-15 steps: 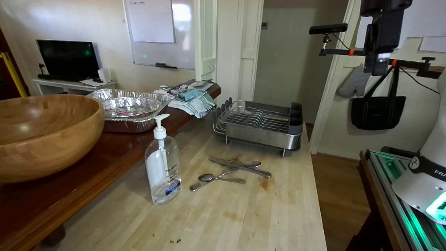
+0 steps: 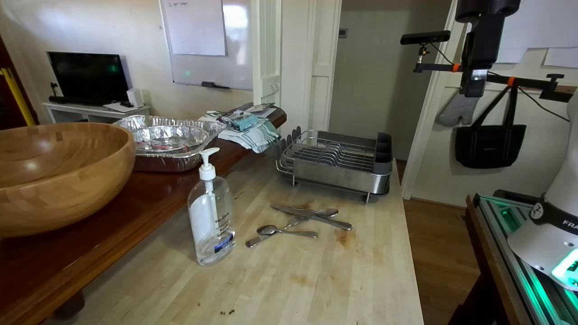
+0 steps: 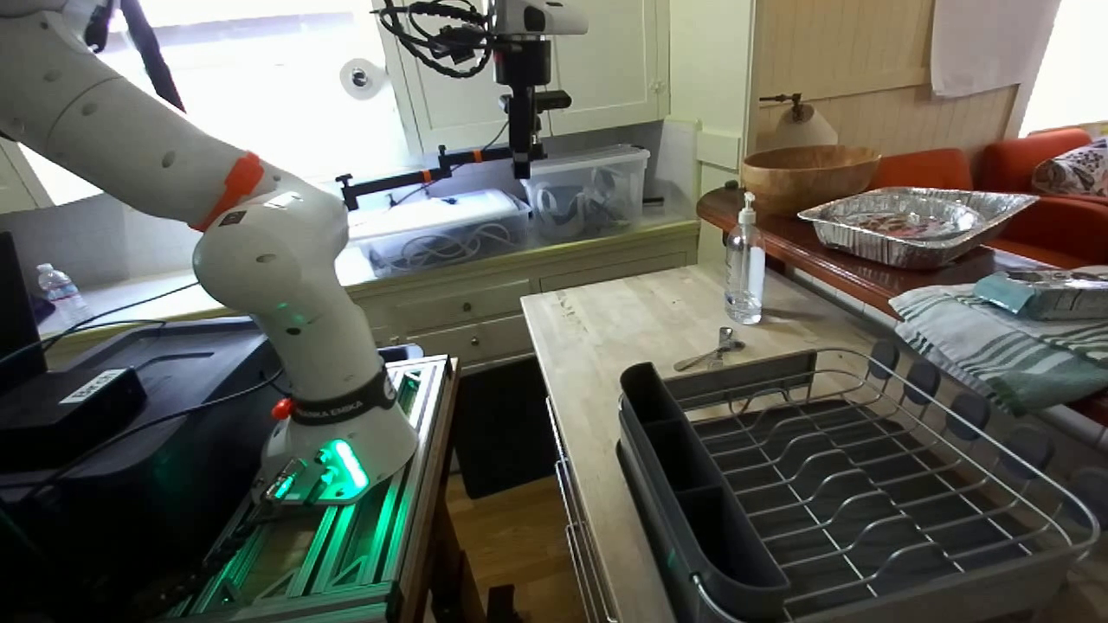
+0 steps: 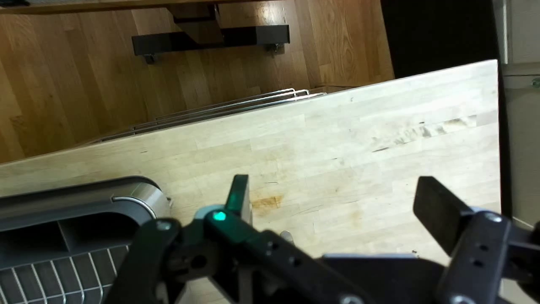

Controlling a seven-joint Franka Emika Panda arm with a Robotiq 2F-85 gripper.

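Observation:
My gripper is open, its two black fingers wide apart with nothing between them in the wrist view. In exterior view 1 the gripper (image 2: 475, 84) hangs high at the upper right, well above the table. Several pieces of metal cutlery lie crossed on the light wooden table: a spoon (image 2: 268, 230) at the near side and a knife (image 2: 325, 219) nearer the dish rack (image 2: 336, 176). The wrist view shows only a rounded cutlery end (image 4: 287, 236), the rest hidden by the gripper. The rack's dark utensil cups (image 3: 680, 457) look empty.
A clear pump bottle (image 2: 212, 222) stands left of the cutlery. The darker table beside it holds a wooden bowl (image 2: 65, 173), foil trays (image 2: 173, 138) and striped towels (image 2: 254, 135). The near part of the light table (image 2: 336, 287) is otherwise free.
In exterior view 1 my gripper has shifted a little to the left, staying high above the table. The cutlery, bottle and rack have not moved.

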